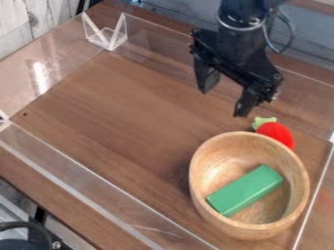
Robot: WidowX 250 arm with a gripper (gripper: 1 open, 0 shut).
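Note:
My gripper [225, 90] hangs open over the back right of the wooden surface, its fingers apart with nothing between them. Below it to the right lies a red strawberry-like object [274, 137] with a green top, just behind a wooden bowl [209, 170]. A green block [245, 189] rests inside the bowl at the front right.
Clear plastic walls edge the wooden surface [111, 127], with a clear bracket [107, 34] at the back left. The middle and left of the surface are free.

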